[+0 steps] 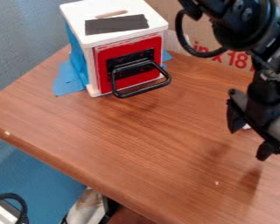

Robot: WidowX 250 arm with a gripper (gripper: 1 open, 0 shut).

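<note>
The black gripper [250,131] is at the right edge of the camera view, low over the wooden table, its fingers pointing down and left. Whether it is open or shut is unclear, and the space behind it is hidden by the gripper itself. A white box with a red front [109,61] and a black handle [139,86] stands at the upper left of the table, on a blue sheet [69,80].
The middle and front of the table [130,149] are clear. A cardboard box [195,35] with red print stands behind at the back right. The table's left edge drops to a blue floor.
</note>
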